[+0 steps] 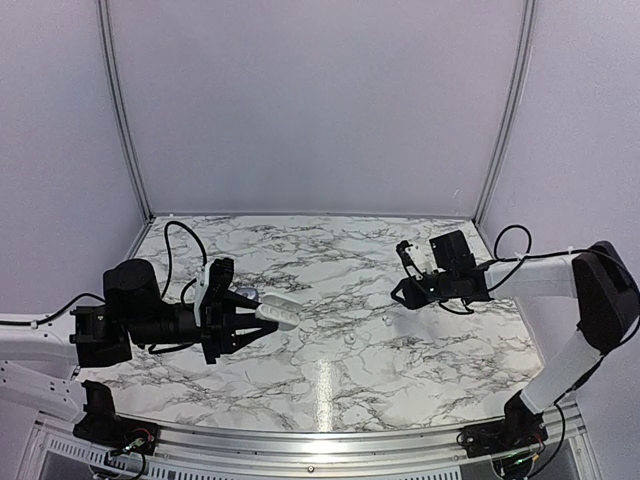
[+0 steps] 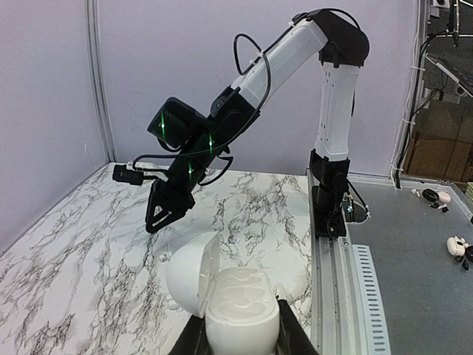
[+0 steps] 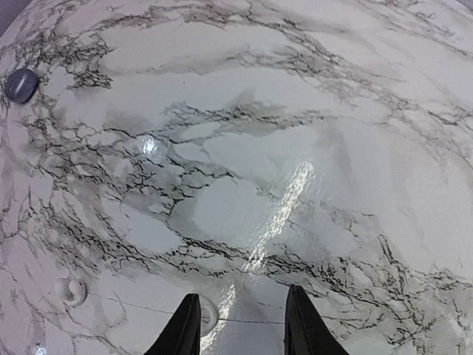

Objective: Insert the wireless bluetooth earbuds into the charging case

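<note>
The white charging case [image 1: 278, 312] hangs above the table with its lid up, and my left gripper [image 1: 268, 322] is shut on its base. In the left wrist view the case's open lid [image 2: 194, 274] leans left and its tray [image 2: 242, 293] faces up, with no earbud clearly showing in it. My right gripper points down over the table, fingers apart and nothing held. A white earbud [image 3: 72, 291] lies on the marble to its left. Another small white piece [image 3: 209, 315] shows on the table beyond the fingers, partly hidden by one of them.
A round purple-grey object [image 3: 21, 85] lies on the table, beside the left gripper in the top view. Small white pieces [image 1: 350, 340], lie between the arms. The marble table [image 1: 440, 375] is otherwise clear.
</note>
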